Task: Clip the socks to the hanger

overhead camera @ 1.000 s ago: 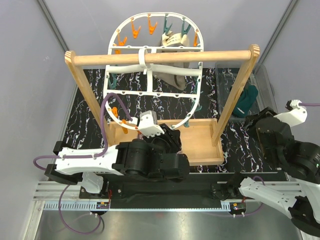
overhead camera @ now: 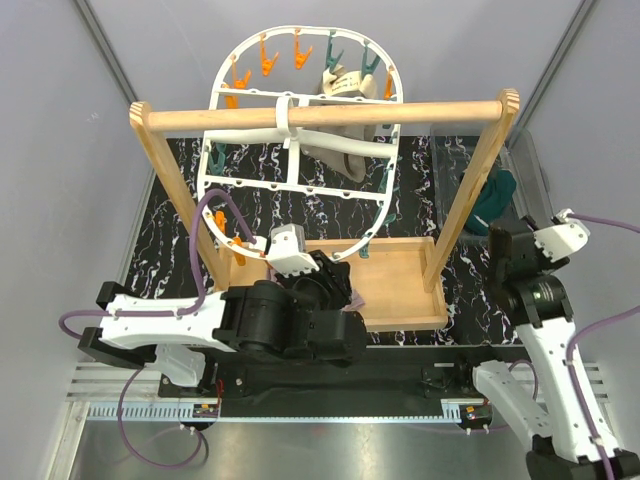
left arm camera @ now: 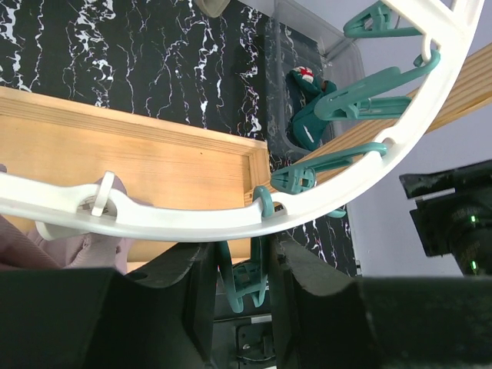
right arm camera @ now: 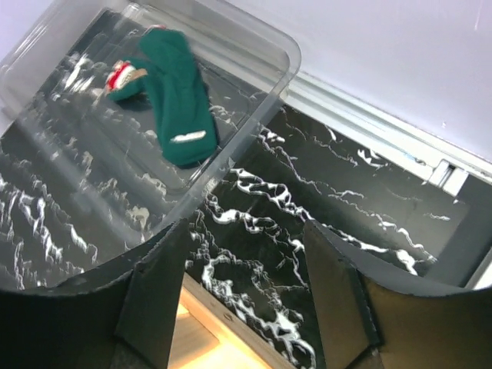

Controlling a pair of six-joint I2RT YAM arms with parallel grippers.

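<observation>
The white hanger [overhead camera: 290,188] hangs from the wooden stand. At its near rim my left gripper is shut on a green clip [left arm camera: 247,278]. Below that rim, a pinkish sock [left arm camera: 84,250] shows at the lower left of the left wrist view; whether a clip bites it is hidden. A beige sock [overhead camera: 350,150] hangs at the hanger's far side by green clips [overhead camera: 370,60]. A dark green sock [right arm camera: 181,100] with a red and white patch lies in the clear bin. My right gripper is beside the bin, fingers [right arm camera: 165,269] apart, nothing between them.
The clear bin [right arm camera: 265,115] stands at the right on the black marbled surface [right arm camera: 346,177]. A wooden tray [overhead camera: 400,280] lies under the hanger, and the stand's right leg [overhead camera: 470,195] rises between hanger and bin. Orange clips [overhead camera: 303,52] line the rim.
My right arm has come down and looks smaller in the top view, its gripper remaining near the bin. The left arm and hanger have shifted slightly left.
</observation>
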